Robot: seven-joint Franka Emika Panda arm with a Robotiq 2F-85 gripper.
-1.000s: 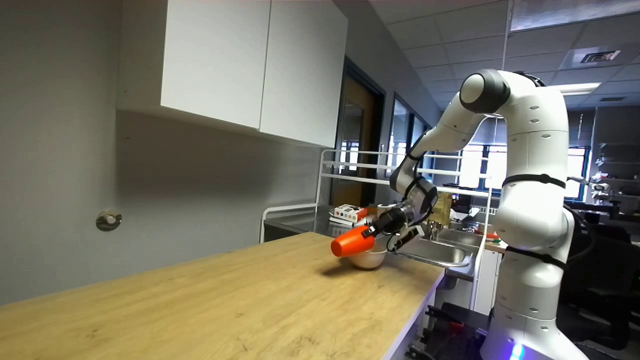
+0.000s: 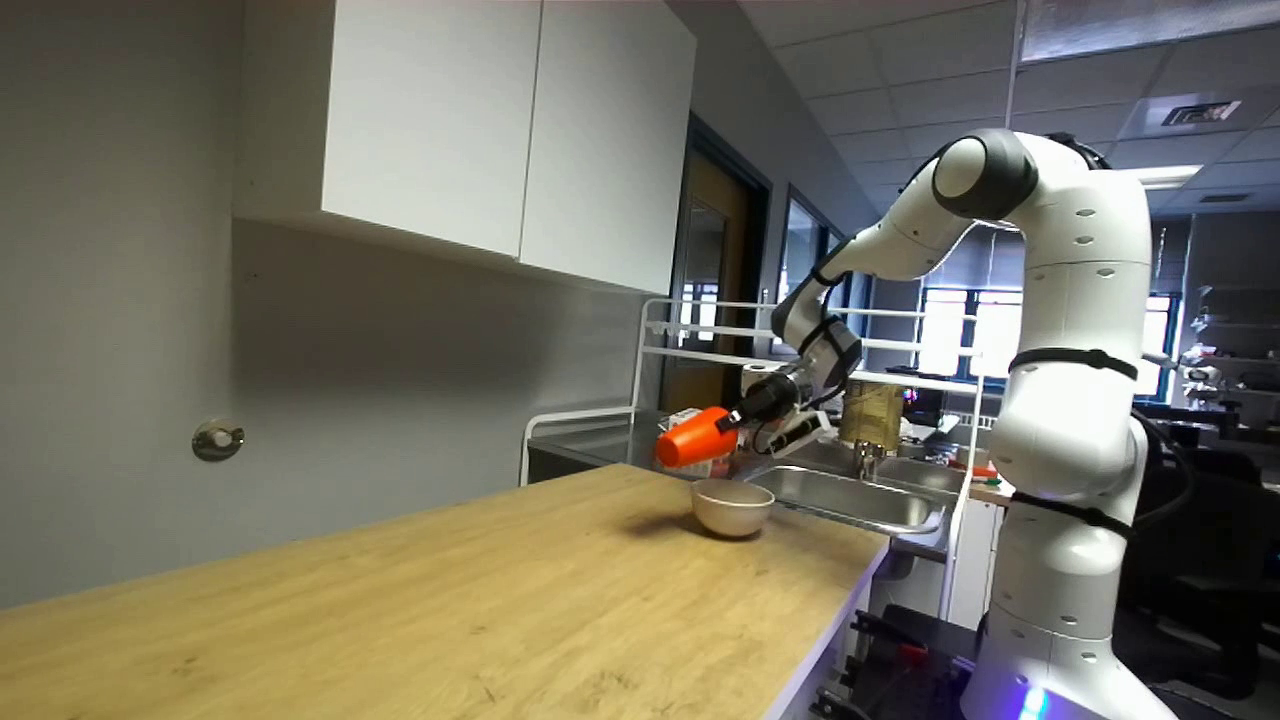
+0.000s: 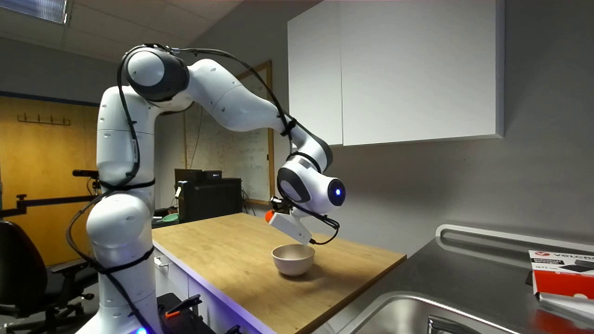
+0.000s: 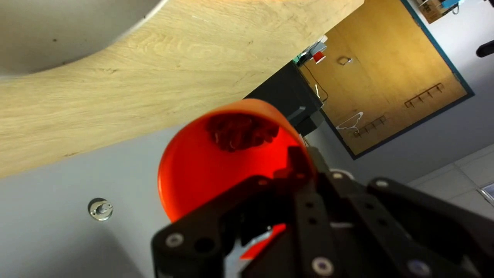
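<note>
An orange cup point(image 2: 692, 440) hangs tilted in the air, with my gripper point(image 2: 731, 420) shut on its side. Above and slightly to the left of the pale bowl point(image 2: 733, 509), the cup stands apart in exterior view 1. In the wrist view the cup's mouth point(image 4: 199, 171) is open to sight, and a clump of small dark reddish pieces point(image 4: 238, 132) lies inside. The bowl point(image 3: 293, 260) sits upright on the wooden counter; its inside is mostly hidden. Exterior view 2 shows only a sliver of the cup point(image 3: 270, 215) behind the wrist.
The wooden counter point(image 2: 480, 588) is otherwise clear. A metal sink point(image 2: 840, 492) lies beyond its far end, with a white rack around it. A red and white box point(image 3: 562, 278) rests on the dark worktop. White cabinets point(image 2: 480, 132) hang overhead.
The cup, held in the gripper, has risen and shifted a little left in exterior view 1. More of the bowl shows beneath it now. The bowl has stayed put.
</note>
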